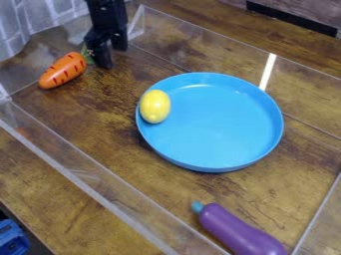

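Note:
My dark gripper is at the top left, low over the table just right of the green top of a toy carrot; its fingers are too dark and small to read clearly. The orange carrot lies on the wooden table. A yellow oval toy sits on the left part of a blue plate. A purple toy eggplant lies at the bottom right.
Clear low walls border the wooden table. A blue object is outside at the lower left. The table is free left of and below the plate, and at the top right.

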